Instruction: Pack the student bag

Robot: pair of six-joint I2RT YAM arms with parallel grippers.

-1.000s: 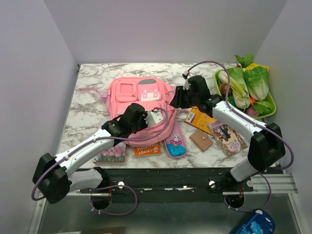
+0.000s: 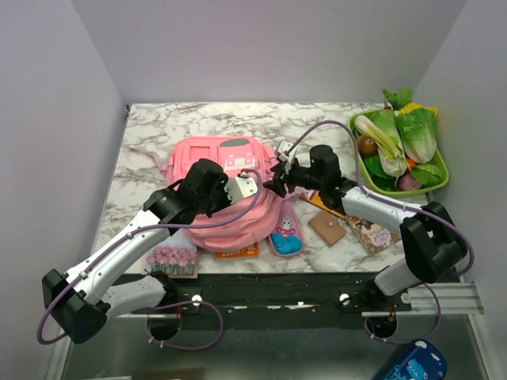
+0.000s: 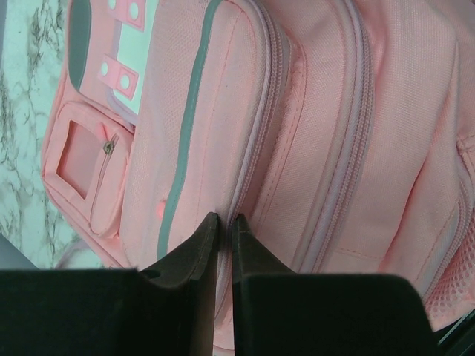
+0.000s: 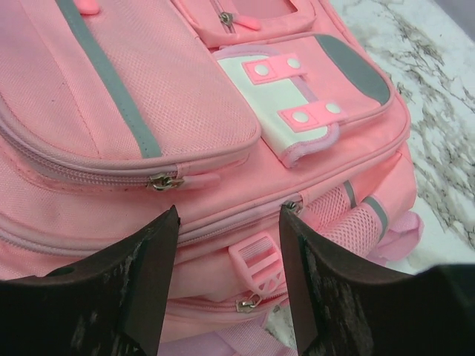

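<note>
The pink student bag lies on the marble table, its front pocket facing up. My left gripper is shut on a fold of the bag along the front pocket's zipper edge. At the bag's right side, my right gripper stands open above a zipper seam, nothing between its fingers. A metal zipper pull shows close to its right fingertip. In the top view, a flowered book, an orange book and a pink-and-blue pencil case lie at the bag's front edge, the books partly covered.
Right of the pencil case lie a brown notebook and a picture-covered book. A green basket of vegetables stands at the back right. Bare marble shows behind the bag.
The bag has slid toward the front edge and slightly left with my left gripper, covering more of the orange book. My right gripper has come left and down to the bag's side.
</note>
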